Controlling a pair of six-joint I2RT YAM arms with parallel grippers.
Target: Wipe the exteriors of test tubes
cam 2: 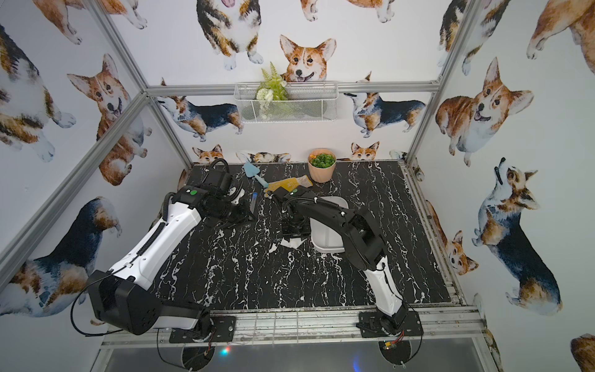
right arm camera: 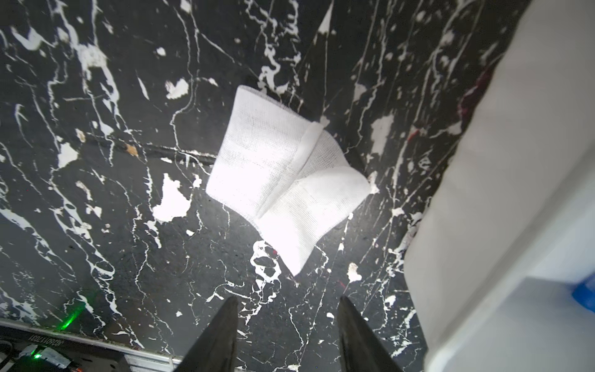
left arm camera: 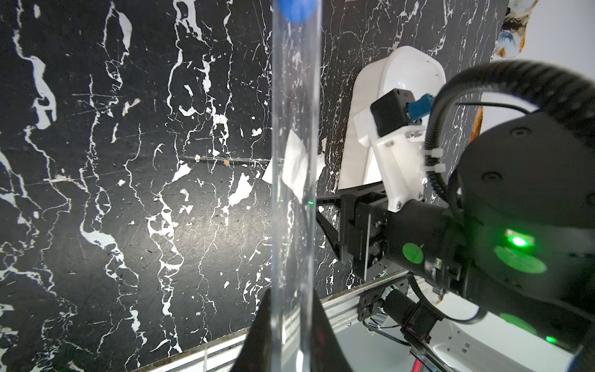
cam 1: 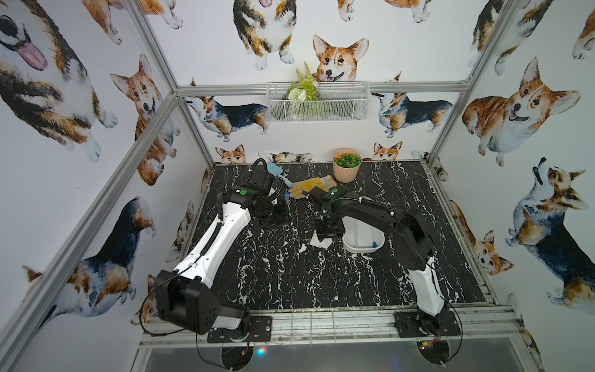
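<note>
A clear test tube (left arm camera: 296, 93) with a blue cap (left arm camera: 297, 8) runs straight down the left wrist view. My left gripper is shut on it, its dark fingers blurred at the bottom of that view. On the black marbled table lies a folded white cloth (right arm camera: 288, 173), flat in the right wrist view. My right gripper hangs over the table beside the cloth, open, with no object between its fingers. The right arm partly covers the cloth (cam 1: 321, 241) in the top left view.
Right of the cloth stands a white tray (cam 1: 356, 248) with something blue (right arm camera: 585, 292) inside. A yellow glove (cam 1: 310, 186), a blue trowel (cam 2: 254, 173) and a potted plant (cam 1: 346, 166) occupy the back. The table's front is clear.
</note>
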